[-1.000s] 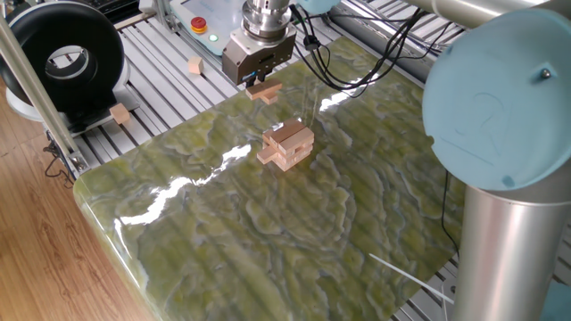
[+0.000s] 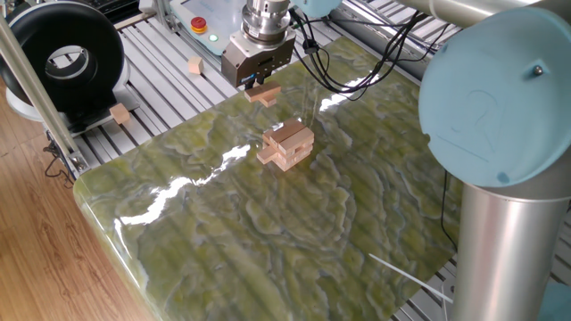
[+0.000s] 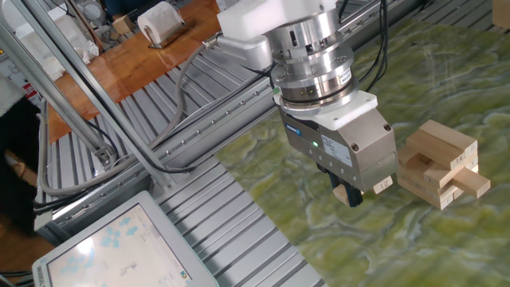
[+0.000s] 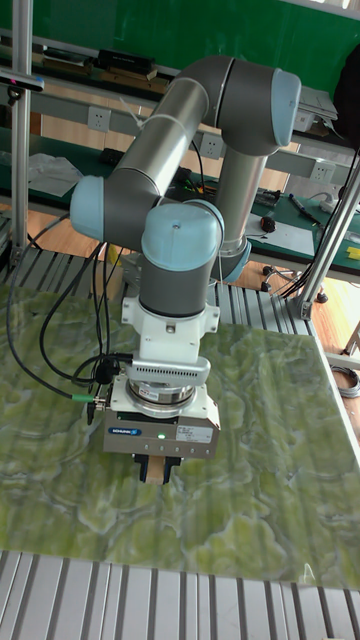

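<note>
High on the table in exterior view 1, my gripper [image 2: 252,83] is over a pale wooden block [image 2: 260,92], with a short piece of wood jutting out at its lower side. Whether that is a second block cannot be told. From the front, a block end [image 4: 157,469] fills the gap between the two black fingers [image 4: 142,467], so the gripper looks shut on it. In exterior view 2 the fingers partly hide this wood [image 3: 382,185]. Apart from it stands a small stack of wooden blocks [image 2: 290,143], laid crosswise, one block sticking out at a side.
The green marbled tabletop [image 2: 223,241] is largely bare around the stack. Loose wooden blocks lie off it, one on the slatted frame [image 2: 195,66]. A teach pendant [image 3: 119,247] stands beside the table. Black cables [image 2: 375,76] hang by the arm.
The gripper and the wood under it have shifted very slightly left and down in exterior view 1, together with a small movement of the arm. The stack has stayed still.
</note>
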